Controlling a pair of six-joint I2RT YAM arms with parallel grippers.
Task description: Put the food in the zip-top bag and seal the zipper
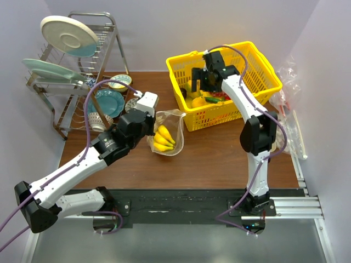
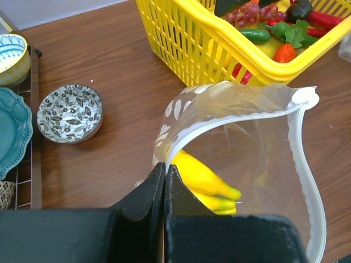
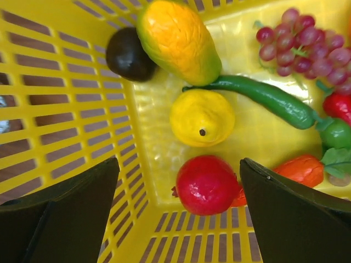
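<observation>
A clear zip top bag (image 1: 174, 125) stands open-mouthed on the table, with yellow bananas (image 1: 164, 137) inside it. My left gripper is shut on the bag's rim at its left side; the white zipper strip (image 2: 304, 164) curves round the wide mouth. Over the yellow basket (image 1: 214, 116) hangs my right gripper, its fingers wide apart and empty. Below it in the right wrist view lie a red pomegranate (image 3: 205, 185), a yellow lemon-like fruit (image 3: 202, 118), a green pepper (image 3: 263, 97), a mango (image 3: 180, 41) and grapes (image 3: 304, 45).
A dish rack (image 1: 70, 104) with plates fills the left back. In the left wrist view a patterned bowl (image 2: 70, 114) sits beside it. Loose clear bags (image 1: 288, 104) lie at the right. The front middle of the table is bare.
</observation>
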